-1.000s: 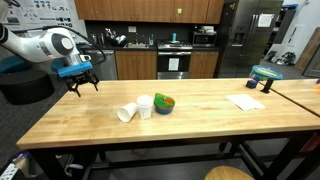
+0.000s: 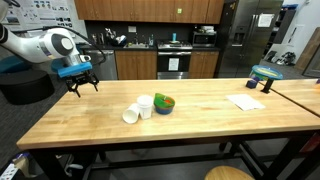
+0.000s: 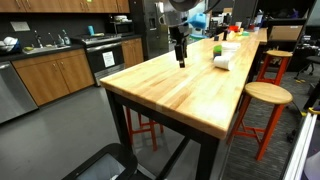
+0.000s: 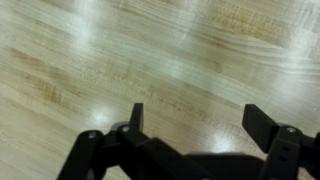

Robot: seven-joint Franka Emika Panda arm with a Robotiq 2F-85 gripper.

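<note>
Above the left end of the wooden table, my gripper (image 2: 86, 92) points down and stands open. In the wrist view, the gap of the gripper shows bare wood only, with nothing between the fingers. A white cup (image 2: 131, 116) lies on its side to the right of the gripper, apart from it. Next to it a second white cup (image 2: 146, 105) stands upright. A bowl (image 2: 164, 109) holding green and red items sits just right of the cups. Exterior view 2 shows the lying cup (image 3: 222, 62) near the table's side edge.
A white sheet (image 2: 246, 102) lies farther right on the table (image 2: 205, 112). At the right rear stands a drum-like blue and green object (image 2: 264, 74). Round stools (image 3: 268, 93) stand beside the table. Bare wood surrounds the gripper.
The lying white cup has shifted slightly right and toward the table's front, turning a little. My gripper looks unmoved and remains open.
</note>
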